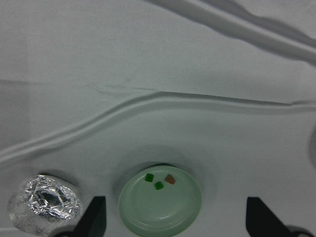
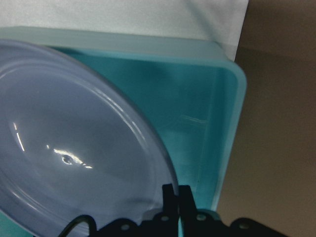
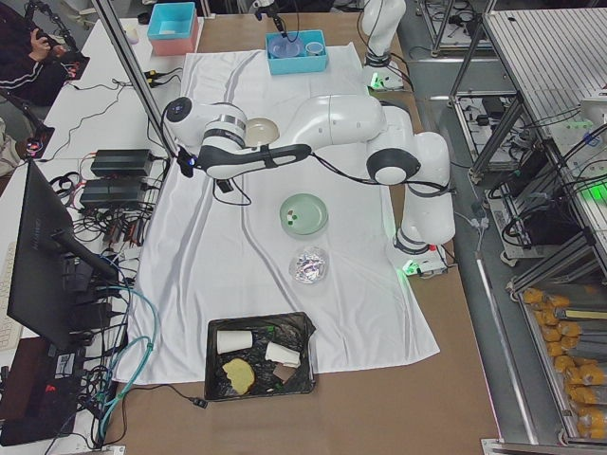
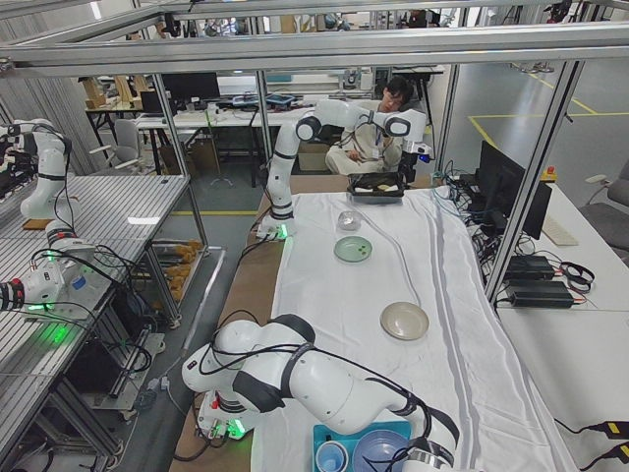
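Note:
My right gripper is shut on the rim of a blue plate (image 2: 84,128), which is at the blue bin (image 2: 207,123) at the far end of the table. My left gripper hangs open above the cloth, nothing between its fingers. Below it in the left wrist view lie a green plate (image 1: 159,207) with small green and orange bits and a crumpled foil item (image 1: 47,202). A beige plate (image 4: 403,321) lies farther along the table.
A black tray (image 3: 259,384) with cups and a yellow item stands at the near end. The middle of the white cloth (image 3: 237,275) holds a green plate and a crumpled foil item. A monitor and cables line one side.

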